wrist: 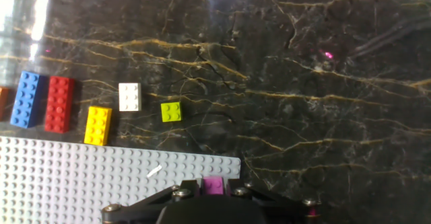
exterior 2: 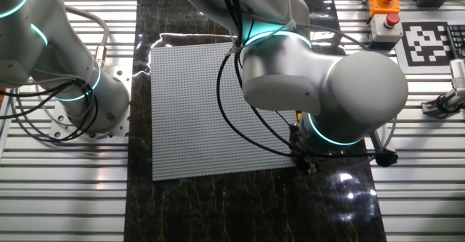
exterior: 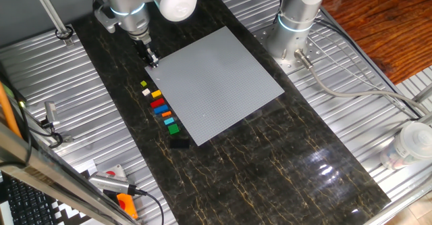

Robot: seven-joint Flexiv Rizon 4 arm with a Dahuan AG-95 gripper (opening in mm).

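Between the fingers of my gripper is a small purple brick (wrist: 213, 183), and the fingers are shut on it. In the wrist view the brick sits over the corner of the grey studded baseplate (wrist: 121, 170); whether it touches the studs cannot be told. Exterior view 1 has the gripper (exterior: 154, 64) at the upper-left corner of the baseplate (exterior: 216, 83). On the dark table beside the plate lie a lime brick (wrist: 171, 112), a white brick (wrist: 129, 97), a yellow brick (wrist: 97, 125), a red brick (wrist: 59, 103) and a blue brick (wrist: 25, 99).
Farther along the plate's edge lie an orange brick (exterior: 167, 114), a light-blue brick (exterior: 169, 121), a green brick (exterior: 173, 129) and a black piece (exterior: 179, 144). My own arm's base (exterior: 289, 39) stands right of the plate. The front of the table (exterior: 270, 164) is clear.
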